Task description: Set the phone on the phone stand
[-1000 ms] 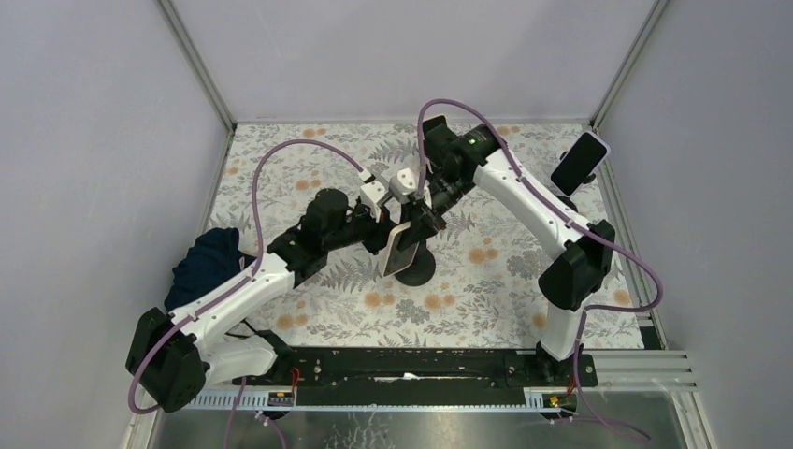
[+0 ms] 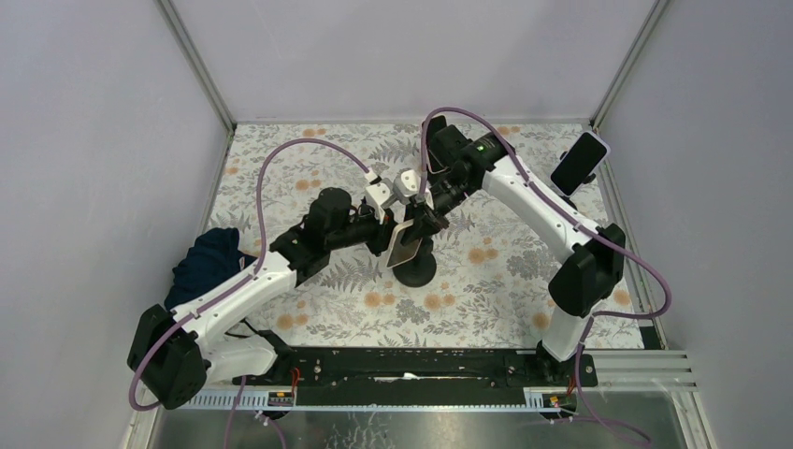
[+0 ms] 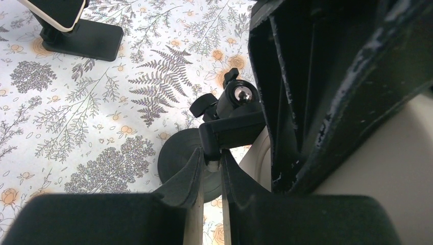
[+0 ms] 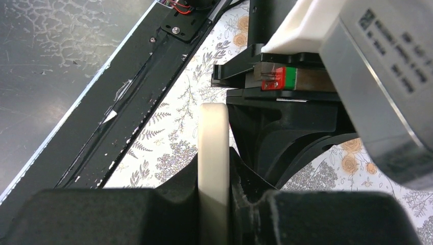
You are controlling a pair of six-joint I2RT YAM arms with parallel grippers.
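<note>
The pale-edged phone [image 2: 402, 248] is upright at the table's middle, over the black round stand [image 2: 414, 273]. In the right wrist view my right gripper is shut on the phone's light edge [image 4: 213, 132]. My left gripper is at the stand's black bracket [image 3: 232, 130], its fingertips close together at the bracket's end; whether they grip it is hard to tell. The round base [image 3: 176, 158] shows beneath. In the top view both grippers meet over the stand and partly hide it and the phone.
Another stand holding a device [image 2: 580, 163] is at the back right. A dark cloth [image 2: 206, 267] lies at the left edge. A further dark device at the back middle is mostly hidden by my right arm. The front of the table is clear.
My right arm has shifted slightly to the right and toward the front. The phone and my left arm have barely moved.
</note>
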